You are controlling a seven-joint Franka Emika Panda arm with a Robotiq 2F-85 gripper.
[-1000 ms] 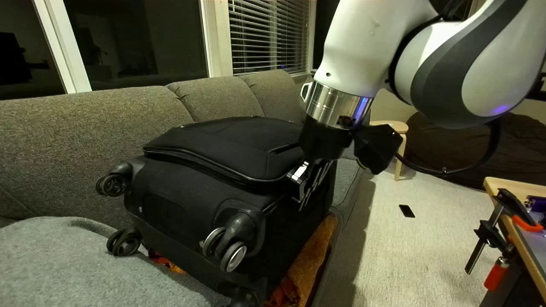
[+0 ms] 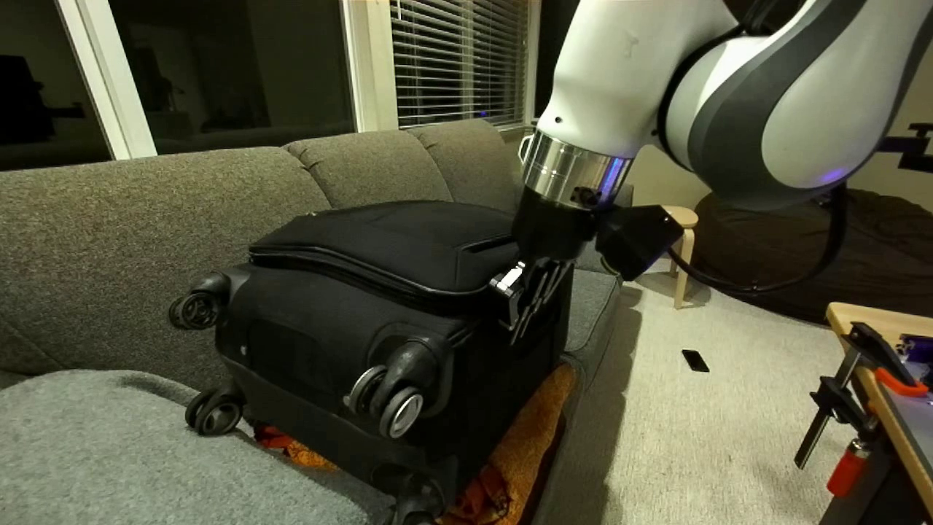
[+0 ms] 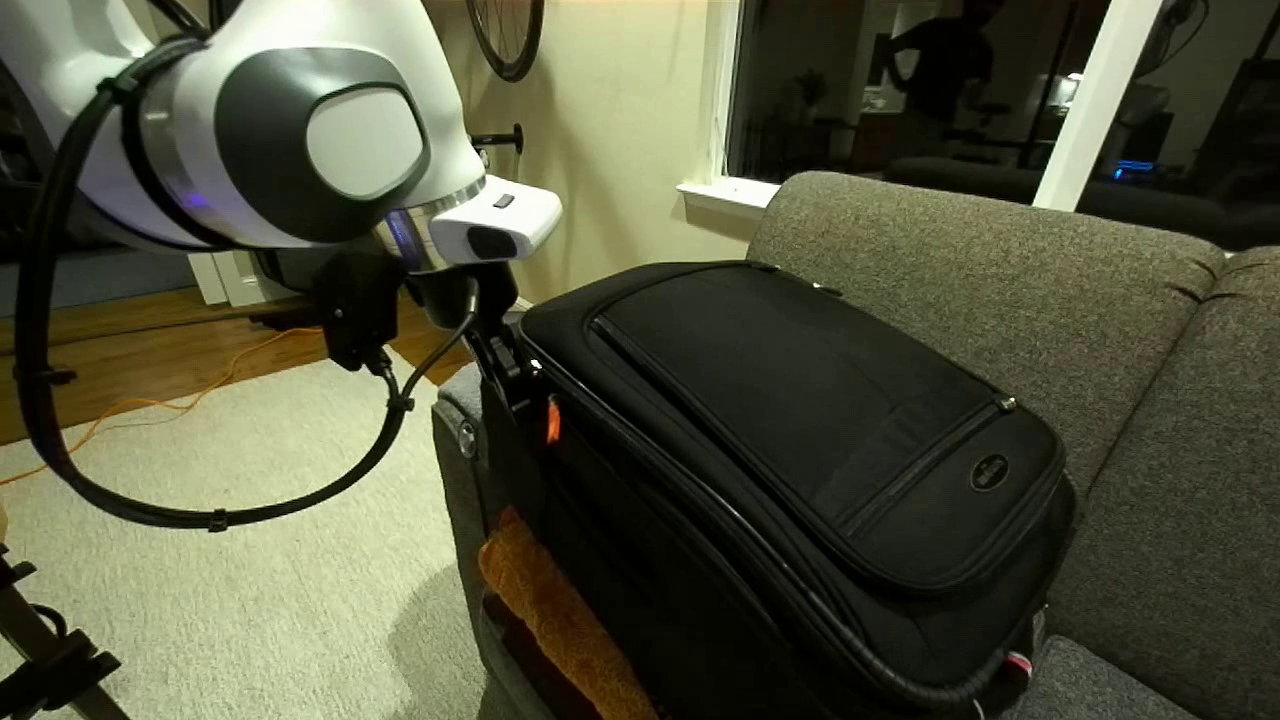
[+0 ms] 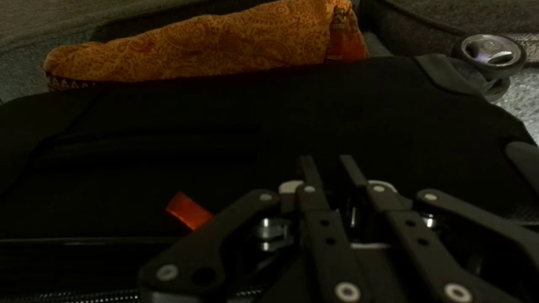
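A black suitcase (image 2: 350, 297) lies on its side on the sofa, with its zipped front panel facing up. My gripper (image 2: 520, 331) is at the suitcase's side facing the open floor, its fingers pointing down just below the zipped edge. In the wrist view the gripper has its fingers close together with a narrow gap. Something dark on the suitcase's side seems held there, but its shape is lost against the black fabric. An orange tag (image 3: 553, 420) sticks out of that side, close by the gripper.
Orange patterned cloth (image 4: 202, 45) lies under the suitcase. The grey sofa back (image 2: 131, 219) rises behind it. A table with a clamp (image 2: 840, 394) stands at right, and a dark phone-like object (image 2: 695, 360) lies on the otherwise open carpet.
My arm has risen slightly. The suitcase has shifted a little with it, its near wheels now higher and slightly farther right in exterior view 1.
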